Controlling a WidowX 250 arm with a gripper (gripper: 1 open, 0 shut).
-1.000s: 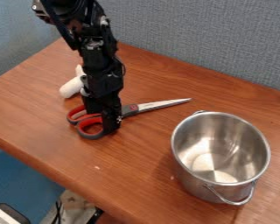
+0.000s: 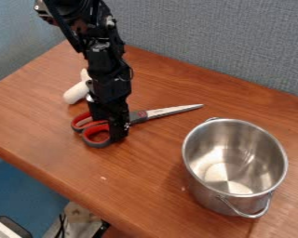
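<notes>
My black gripper (image 2: pixel 112 125) is down at the table over a pair of scissors (image 2: pixel 164 112) with red-and-black handles, around the handle end. The blades point right across the wood. The gripper body hides part of the handles, and I cannot see clearly how its fingers stand on them.
A steel pot (image 2: pixel 234 169) with a wire handle stands at the right of the wooden table (image 2: pixel 139 195). A white cylindrical object (image 2: pixel 77 90) lies behind the arm at the left. The table's front-left edge drops to the floor; the back middle is clear.
</notes>
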